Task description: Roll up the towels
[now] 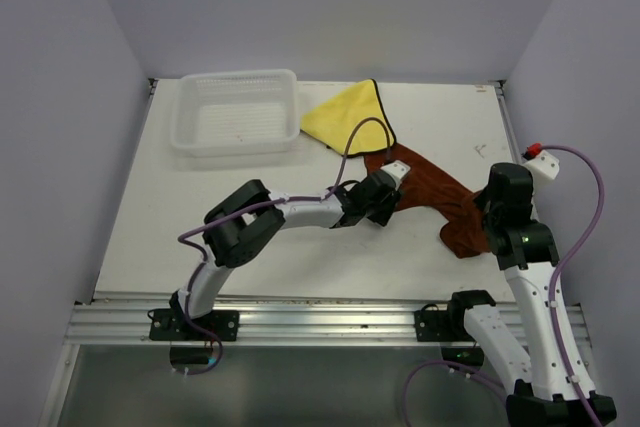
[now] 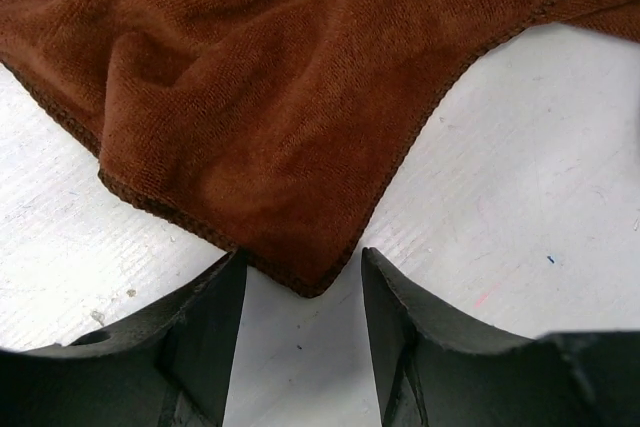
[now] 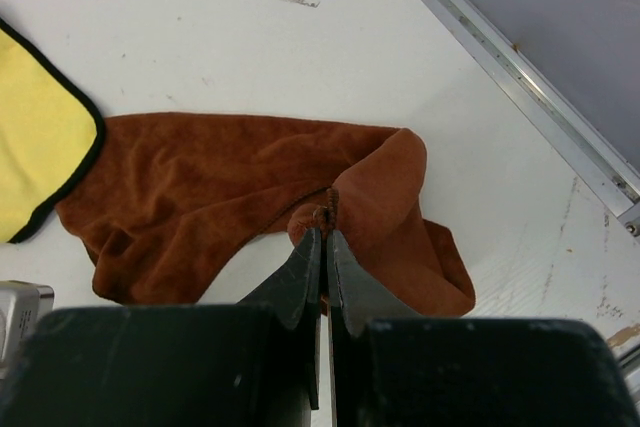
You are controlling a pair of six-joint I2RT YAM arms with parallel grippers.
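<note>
A crumpled brown towel (image 1: pixel 440 182) lies on the table's right half. My left gripper (image 1: pixel 388 205) is low over its left end; in the left wrist view the open fingers (image 2: pixel 200 337) straddle the towel's corner (image 2: pixel 310 257), with a gap between the tips. My right gripper is shut above the towel's right part, and a thin bit of brown edge shows at its tips, though I cannot tell if it is held. A yellow towel (image 1: pixel 345 117) with black edging lies at the back, beside the brown one.
An empty white plastic basket (image 1: pixel 235 147) stands at the back left. The table's front left is clear. Metal rails run along the right and front edges (image 3: pixel 560 127), with walls beyond.
</note>
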